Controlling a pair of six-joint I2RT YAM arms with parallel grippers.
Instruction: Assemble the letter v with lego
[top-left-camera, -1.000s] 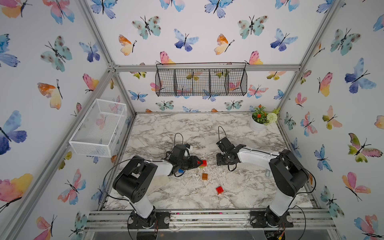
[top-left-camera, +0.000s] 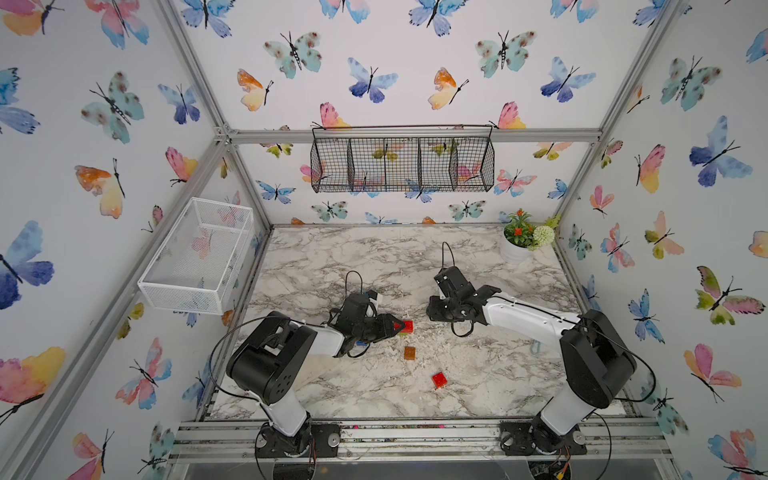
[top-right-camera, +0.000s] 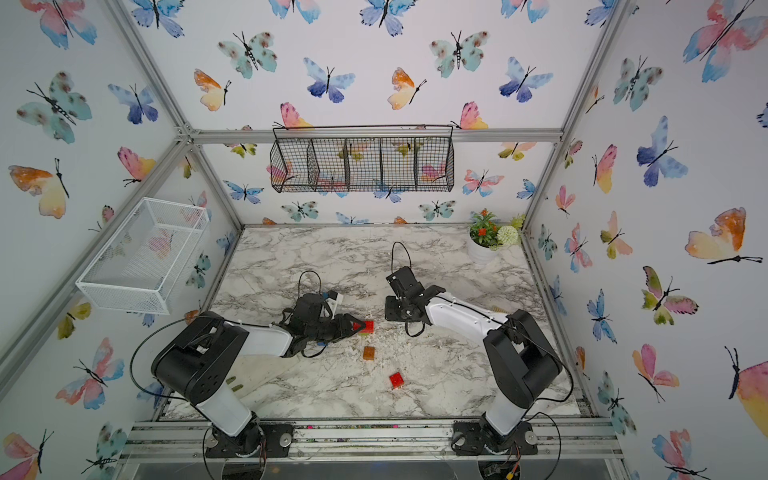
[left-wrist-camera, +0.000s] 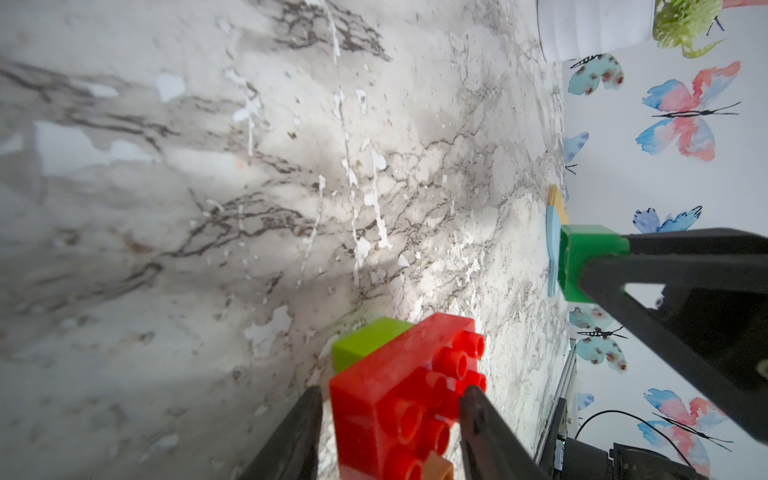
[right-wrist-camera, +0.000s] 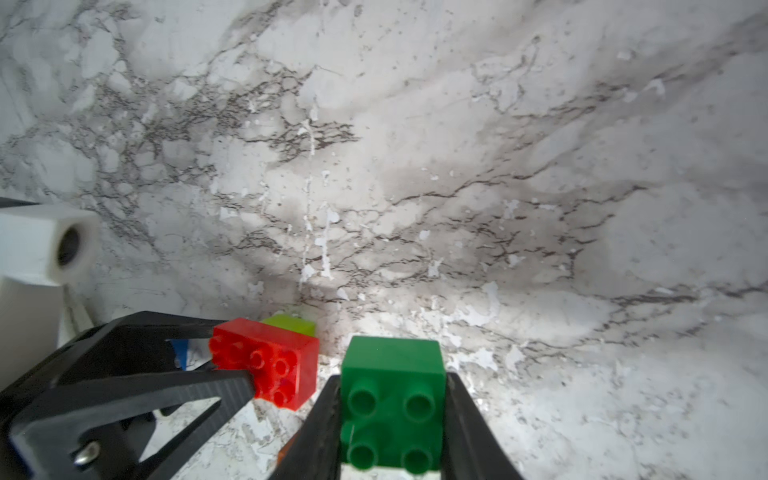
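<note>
My left gripper is shut on a red brick (left-wrist-camera: 400, 392), its studs facing right in the left wrist view. A lime-green brick (left-wrist-camera: 368, 342) shows just behind that red one; whether they are joined I cannot tell. To the right, held above the table, a green brick (right-wrist-camera: 392, 400) sits between the fingers of my right gripper, studs toward the camera. A gap separates the green brick from the red one. On the table, an orange brick (top-left-camera: 409, 353) and another red brick (top-left-camera: 439, 380) lie in front of the grippers.
Something blue (top-left-camera: 362, 343) is partly hidden under the left gripper. A potted plant (top-left-camera: 518, 252) stands at the back right corner. A white wire basket (top-left-camera: 196, 300) and a black wire rack (top-left-camera: 402, 189) hang on the walls. The table's back half is clear.
My right gripper has shifted slightly left and upward, tilting a little, while its elbow has swung right. The left arm is almost still, and the loose bricks have not moved.
</note>
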